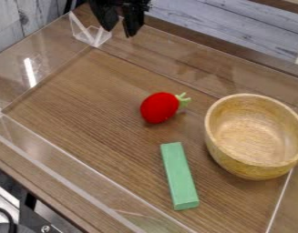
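Observation:
A red strawberry-like object (159, 108) with a green top lies mid-table on the wooden board. A tan bowl (251, 136) stands at the right, and a green bar (178, 176) lies toward the front. The black gripper (116, 30) is high at the top edge, partly out of view, away from these things; whether it is open or shut is unclear.
A clear plastic piece (90, 29) is at the back left, beside the gripper. A white plank surface lies beyond the board's back edge. The left of the board is clear.

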